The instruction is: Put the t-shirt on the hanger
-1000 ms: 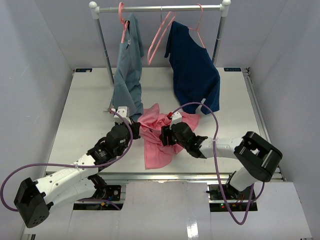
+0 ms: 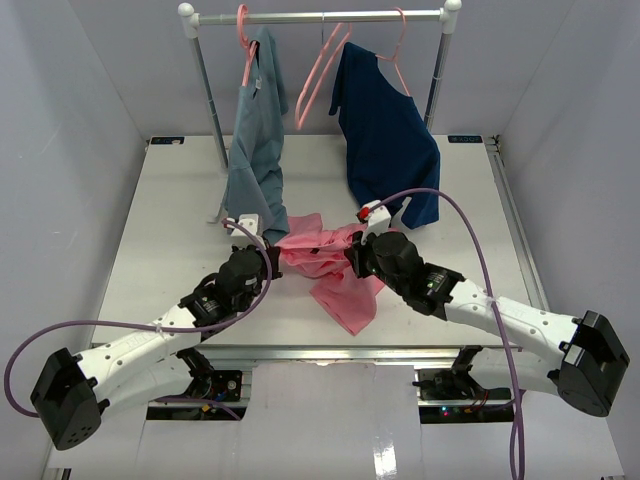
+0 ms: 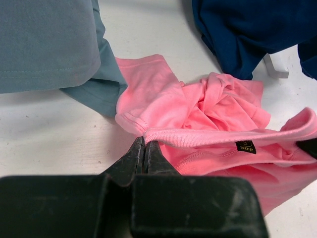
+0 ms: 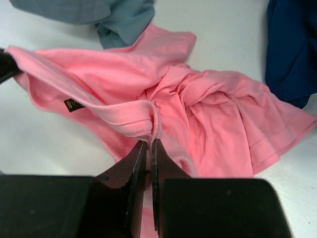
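The pink t-shirt (image 2: 340,290) lies bunched on the white table, its collar band with a size tag stretched between my grippers. My left gripper (image 2: 272,255) is shut on one end of the band (image 3: 198,138), seen close in the left wrist view. My right gripper (image 2: 358,252) is shut on the other end, with folded pink fabric (image 4: 218,114) around it in the right wrist view. An empty pink hanger (image 2: 318,70) hangs at the middle of the rail.
A grey-blue garment (image 2: 255,140) and a navy garment (image 2: 385,140) hang from the rack rail (image 2: 290,17), reaching down beside the t-shirt. Bare table (image 2: 160,220) shows at both sides.
My right gripper has moved up and slightly right, drawing the collar band taut and shifting the lower cloth to the right. My left gripper has barely moved.
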